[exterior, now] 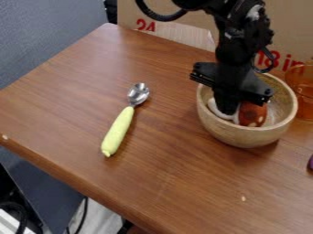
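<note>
My black gripper [228, 99] reaches down into a wooden bowl [243, 134] on the right side of the table. Inside the bowl, beside and under the gripper, are a white curved object [218, 111] and a red-brown spotted object [254, 115]. The fingertips are mostly hidden, so I cannot tell whether they hold anything.
A spoon with a pale yellow handle [117, 129] lies on the wooden table [98, 183] left of centre. An orange translucent container [306, 91] stands at the right edge, a cardboard box [159, 16] behind. A small dark object sits at the right edge.
</note>
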